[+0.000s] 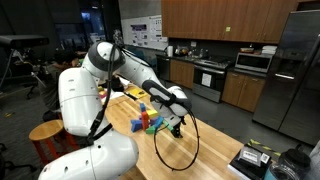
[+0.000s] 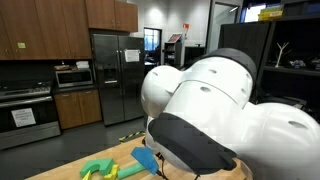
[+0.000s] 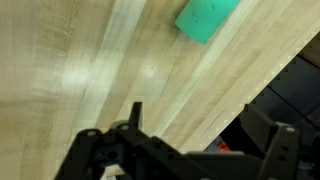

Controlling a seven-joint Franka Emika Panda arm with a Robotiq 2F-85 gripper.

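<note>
My gripper is open, its dark fingers spread along the bottom of the wrist view with bare wood between them. A green block lies on the table just beyond the fingertips, cut off by the top edge. In exterior view 1 the gripper hangs low over the table, right beside a cluster of coloured blocks. The cluster includes a red block and a blue block. Exterior view 2 shows a green block and a blue piece; the arm hides the gripper there.
A dark box-like item lies at the table's right side, close to a round black object. Bare wooden tabletop stretches between them and the gripper. A red stool stands off to the left.
</note>
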